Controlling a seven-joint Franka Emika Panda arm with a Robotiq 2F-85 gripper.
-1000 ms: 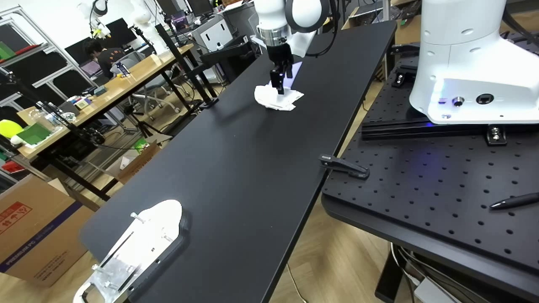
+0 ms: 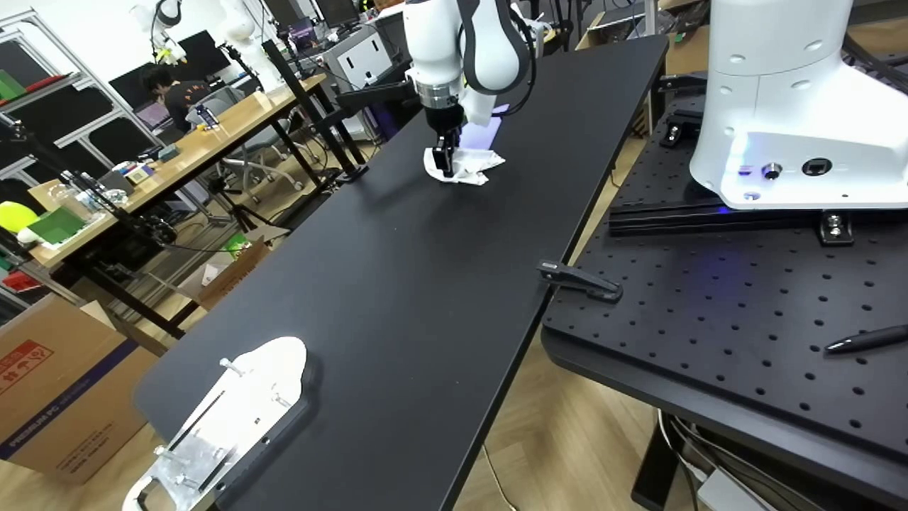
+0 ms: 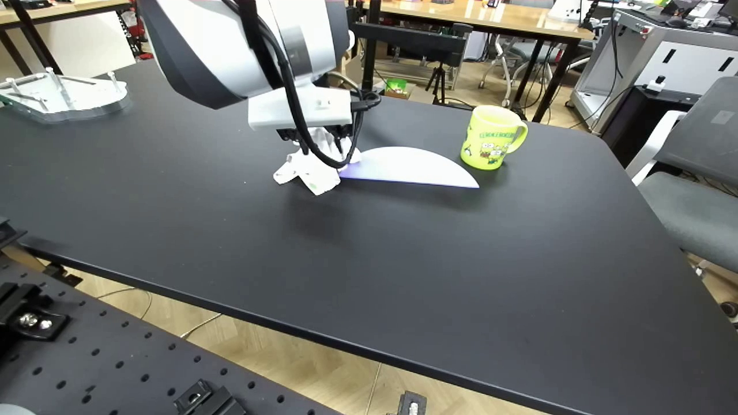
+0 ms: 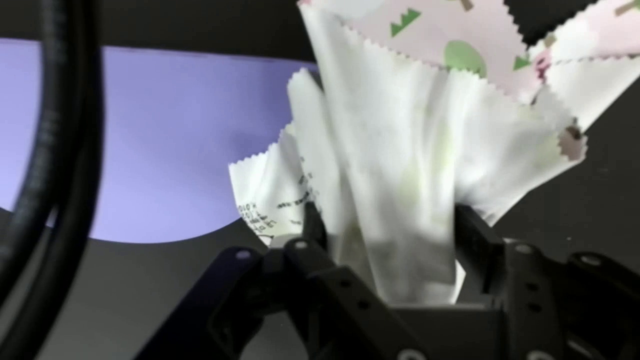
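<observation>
A crumpled white cloth (image 4: pixel 390 162) with zigzag edges and a pink patterned side fills much of the wrist view. Its folds bunch up between the fingers of my gripper, which stand well apart on either side of it; whether they grip it firmly, I cannot tell. In exterior view 1 my gripper (image 2: pixel 444 169) points down at the cloth (image 2: pixel 470 165) on the black table. The arm hides the fingertips in exterior view 2, where part of the cloth (image 3: pixel 312 170) shows beneath it.
A flat purple-white rounded piece (image 3: pixel 408 166) lies beside the cloth. Beyond it stands a yellow-green mug (image 3: pixel 489 138). A white plate-like fixture with pegs (image 2: pixel 247 400) sits at the table's other end. Between them the black table (image 2: pixel 408 289) is bare.
In exterior view 1 the arm has shifted left and slightly lower at the cloth. The cloth, flatter before, is now more bunched around the fingers.
</observation>
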